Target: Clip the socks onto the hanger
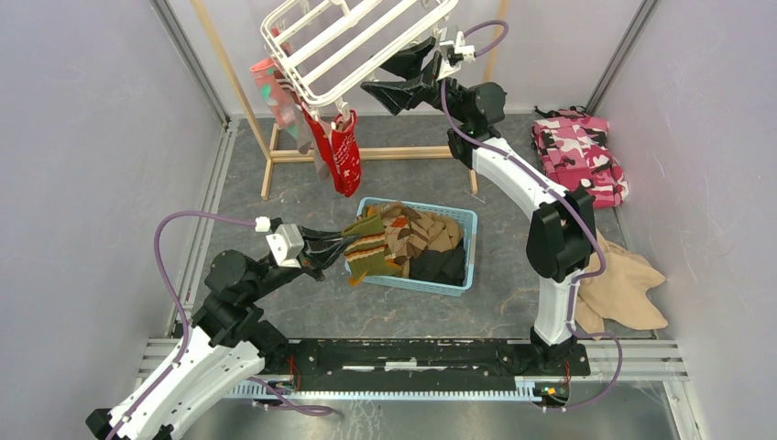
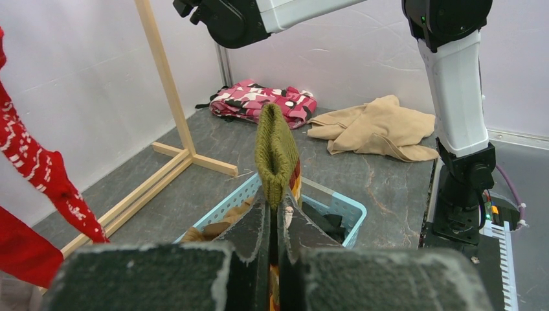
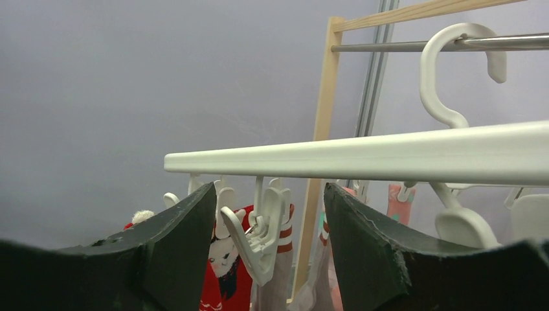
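My left gripper is shut on an olive striped sock, whose knitted top stands up above the fingers over the basket. My right gripper is open beside the white clip hanger; in the right wrist view a white clip lies ahead between its spread fingers, below the hanger's bar. Red socks and pink socks hang from other clips on the hanger.
A blue basket of brown and dark socks sits mid-floor. The wooden rack stands behind it. A pink camouflage bag and tan cloth lie at the right. The grey floor around the basket is mostly clear.
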